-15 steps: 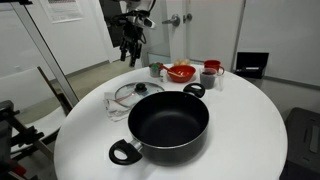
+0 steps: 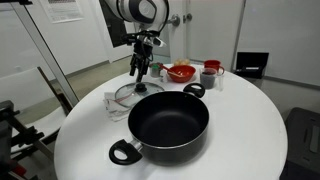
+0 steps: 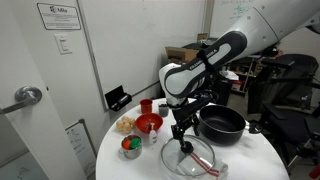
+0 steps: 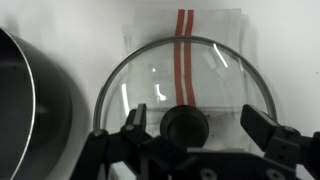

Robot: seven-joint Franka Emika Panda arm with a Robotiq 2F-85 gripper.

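A glass lid (image 4: pixel 140 85) with a dark rim and a round black knob (image 4: pixel 184 127) lies on the table, over a white cloth with red stripes (image 4: pixel 183 60). Above the knob my gripper points down, open, its fingers on either side of the knob in the wrist view. How much height is left between fingertips and knob is hard to tell. The large black pan (image 2: pixel 168 125), empty and uncovered, stands nearer the camera in exterior view 1; its side shows at the left of the wrist view.
Behind the lid are a red bowl (image 2: pixel 181 73), a dark mug (image 2: pixel 208 78), a red mug (image 2: pixel 212 65) and a metal pot with coloured contents (image 3: pixel 131 145). Bare white table (image 2: pixel 245 125) lies to the pan's right in exterior view 1.
My arm has come down and slightly nearer the camera, from well above the table to just over the lid's knob. Lid, pan and the other objects have stayed put.
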